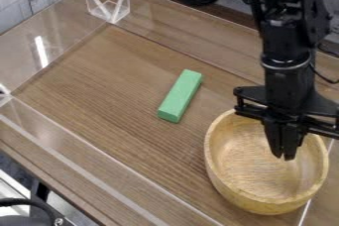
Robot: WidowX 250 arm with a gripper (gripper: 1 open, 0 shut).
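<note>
The black robot gripper (286,139) hangs over the back half of a round tan bowl (265,183) at the lower right, its tips pointing down into it and shut, with nothing seen between them. The bowl looks empty. A green rectangular block (180,95) lies flat on the wooden table (93,101), to the left of and above the bowl, apart from it.
A small clear plastic object (109,4) stands at the back left. The left of the table is mostly bare. Dark cables and machinery lie past the table's edge at lower left, and a rail runs along the back right.
</note>
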